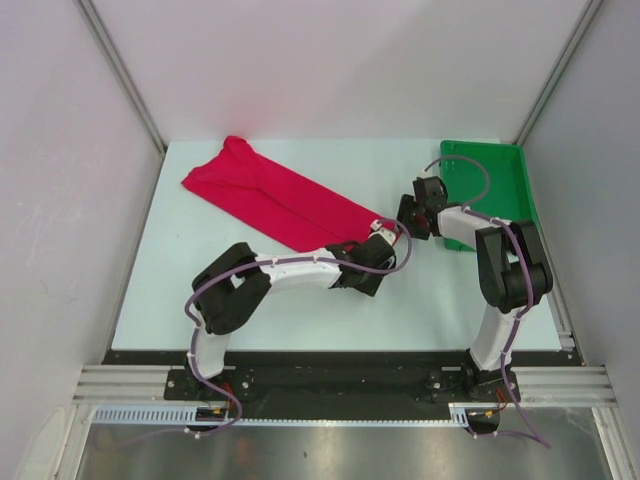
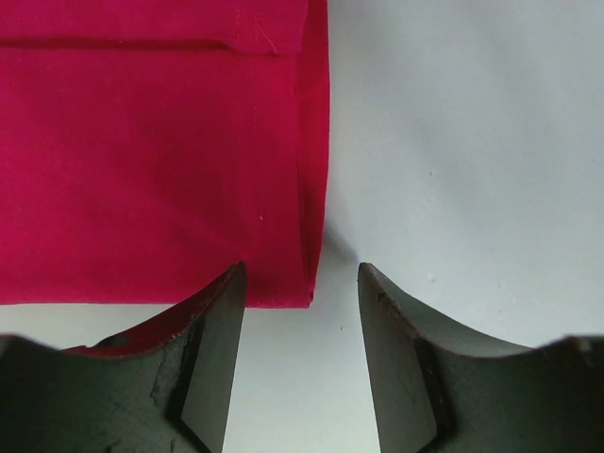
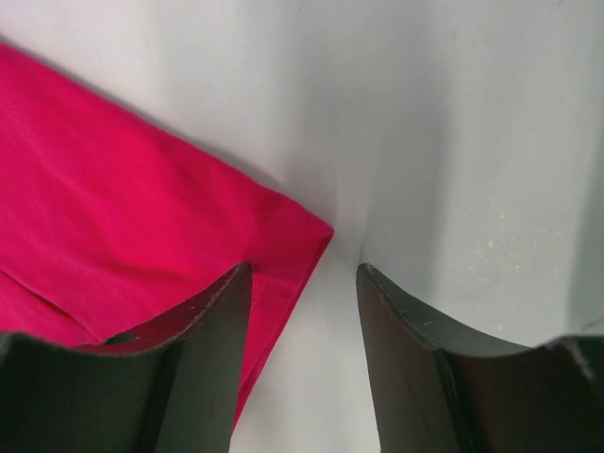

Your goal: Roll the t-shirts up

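A red T-shirt lies folded lengthwise into a long diagonal strip on the white table. My left gripper is over the strip's near end at its lower right; in the left wrist view its open fingers straddle the cloth's corner. My right gripper is just above the other corner of that end; in the right wrist view its fingers stand apart on either side of the tip, with nothing gripped.
A green tray sits at the right of the table, partly under my right arm. The table is clear at the lower left and along the front.
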